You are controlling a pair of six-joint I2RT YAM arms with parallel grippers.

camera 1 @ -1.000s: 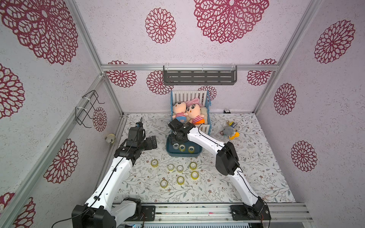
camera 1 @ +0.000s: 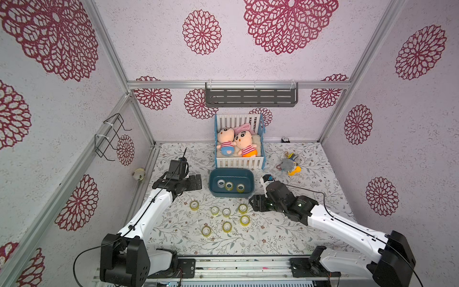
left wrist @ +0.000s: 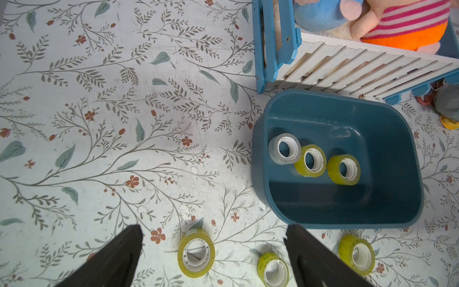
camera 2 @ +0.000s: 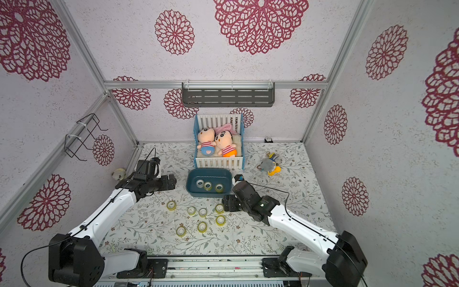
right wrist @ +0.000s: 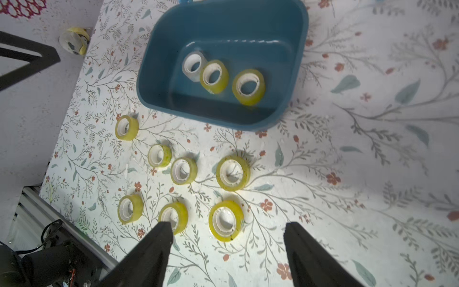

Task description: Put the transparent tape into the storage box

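Observation:
Inside the dark teal storage box point(left wrist: 334, 205) lie three tape rolls in a row. At the left end is a clear, whitish roll point(left wrist: 273, 152); beside it are a yellow-tinted roll point(left wrist: 299, 166) and another yellow-tinted roll point(left wrist: 334, 177), slightly apart. My left gripper is open with nothing held, left of the box and above the table. Over the table at the box's front right corner, my right gripper also stands open; a yellow roll point(right wrist: 216, 228) shows below, between its fingers in view, but is not gripped.
Several more yellow-tinted rolls lie on the table in front of the box. A toy crib point(camera 1: 239, 162) with two dolls stands directly behind it. Grey plush point(camera 1: 287, 165) lies back right. Far left table is clear.
My right arm has withdrawn from over the box toward the front right. The left gripper has moved slightly right and tilted downward. All three rolls in the box stay where they were.

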